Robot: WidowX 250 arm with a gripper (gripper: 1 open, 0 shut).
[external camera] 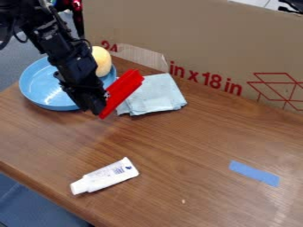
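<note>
My black gripper (97,99) is shut on a red object (123,89), held tilted over the right edge of a blue plate (42,89) at the upper left. A yellow round object (102,57) sits on the back of the plate, partly behind the arm. A folded light-blue cloth (159,96) lies just right of the red object, partly hidden by it.
A white tube (104,176) lies on the front left of the wooden table. A blue strip (253,173) lies on the right. A large cardboard box (201,44) stands along the back. The middle and right of the table are mostly clear.
</note>
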